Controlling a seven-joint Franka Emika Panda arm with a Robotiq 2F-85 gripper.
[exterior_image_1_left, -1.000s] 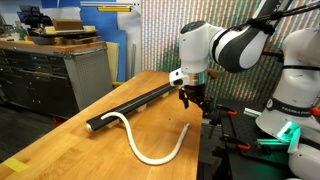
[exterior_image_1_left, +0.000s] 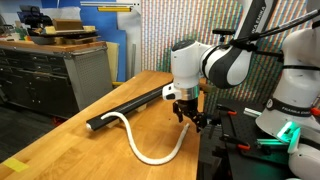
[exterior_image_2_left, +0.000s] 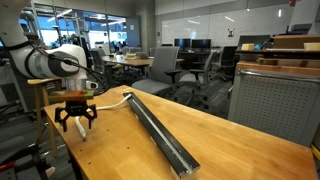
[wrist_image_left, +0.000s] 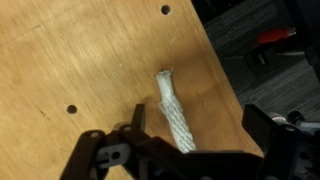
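Observation:
A white rope (exterior_image_1_left: 150, 161) lies in a U-shaped curve on the wooden table, one end near the table edge beside the robot. Just above that end my gripper (exterior_image_1_left: 190, 122) points downward. In the wrist view the rope's end (wrist_image_left: 172, 105) shows between the spread fingers, nearer the left one, and runs down out of sight behind the gripper body. The gripper is open and holds nothing. Exterior view 2 also has the gripper (exterior_image_2_left: 78, 122) low over the rope's near end (exterior_image_2_left: 80, 131).
A long black rail (exterior_image_2_left: 155, 130) lies across the table behind the rope, its near end close to the rope's far end. The wooden table (exterior_image_1_left: 75, 145) is otherwise clear to the left. In the wrist view, the table's edge runs along the right side, with dark equipment beyond it.
My gripper has come down toward the rope's near end, its fingers staying apart. The rope and the black rail have not moved.

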